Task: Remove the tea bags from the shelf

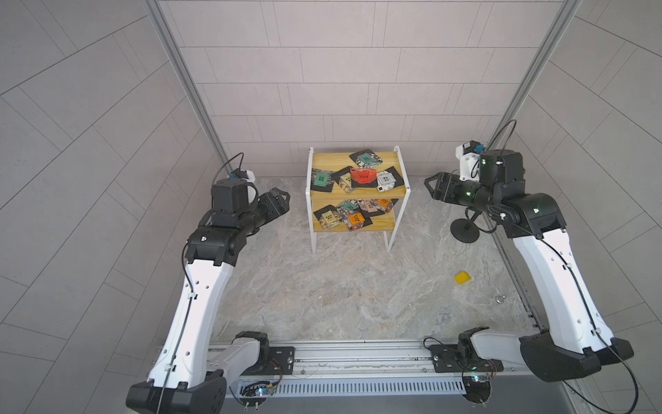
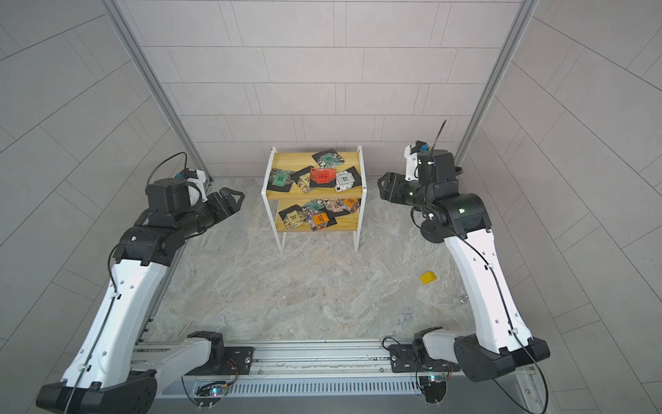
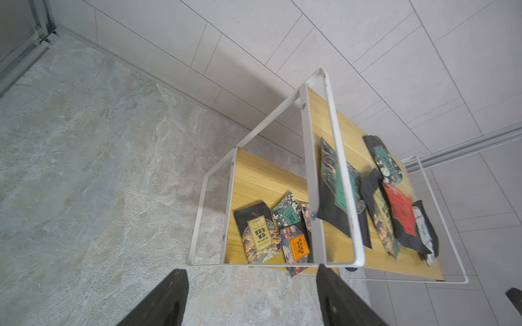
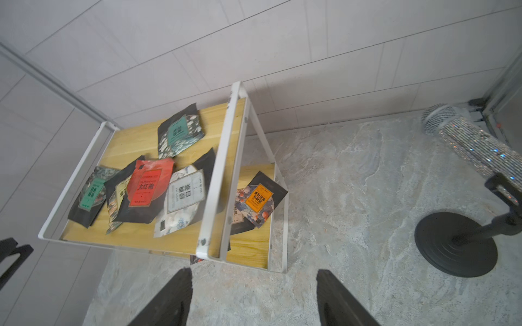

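Tea bags lie on both levels of a white-framed wooden shelf (image 1: 344, 194). On the upper board are a red one (image 4: 145, 187), a white one (image 4: 186, 191) and green ones, one of them at the back (image 4: 180, 130). The lower board bears a yellow-labelled bag (image 3: 260, 232), an orange-labelled bag (image 3: 296, 247) and others. Left of the shelf, my left gripper hangs raised, open, its fingers wide apart with nothing between. My right gripper is raised on the shelf's right, its fingers apart and empty. Neither touches the shelf.
A microphone (image 4: 473, 141) on a round-based stand (image 4: 455, 244) stands at the right, close to my right arm. A small yellow object (image 1: 462, 277) lies on the floor. The floor in front of the shelf is clear.
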